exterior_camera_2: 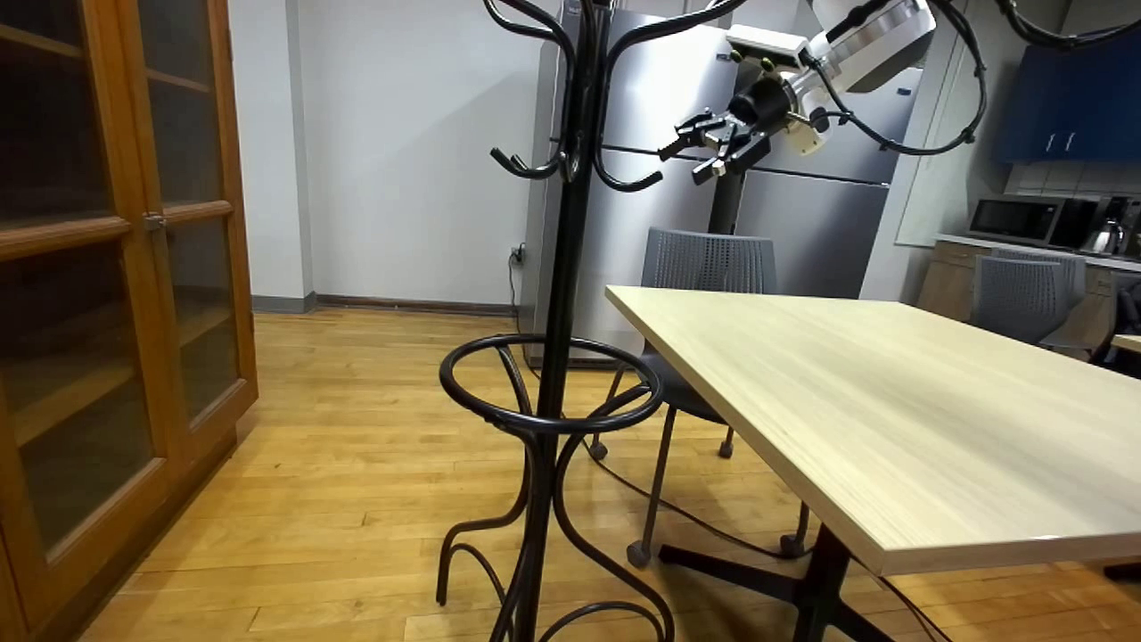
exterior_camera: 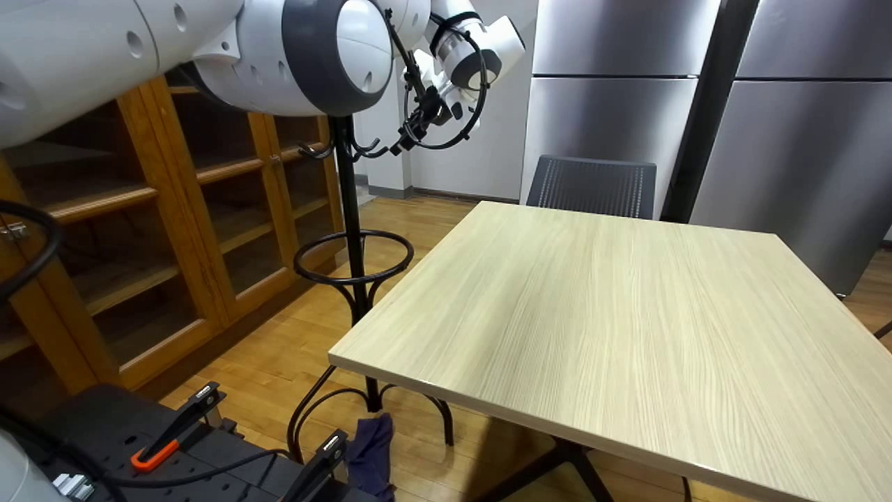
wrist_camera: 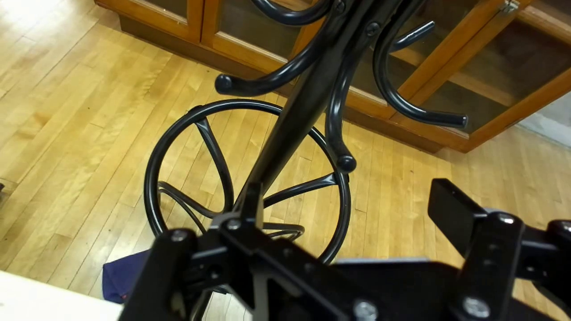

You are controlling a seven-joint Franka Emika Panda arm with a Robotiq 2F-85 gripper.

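Note:
A dark purple cloth (exterior_camera: 370,454) lies low by the foot of the black coat rack (exterior_camera: 349,192), and part of it (wrist_camera: 124,273) shows at the lower left of the wrist view. In exterior view 2 my gripper (exterior_camera_2: 685,160) is open, fingers spread and empty, up in the air just right of the rack's hooks (exterior_camera_2: 631,184). The wrist view has the same gripper with a wide gap between its fingers. Several curved hooks (wrist_camera: 337,133) of the rack bend out ahead of it, with no cloth on those in sight.
A bare light wood table (exterior_camera: 627,318) stands right of the rack. Wooden glass-door cabinets (exterior_camera: 201,209) line the left side. The rack's ring (exterior_camera_2: 455,385) juts out below the hooks. A grey chair (exterior_camera_2: 711,262) stands behind the table.

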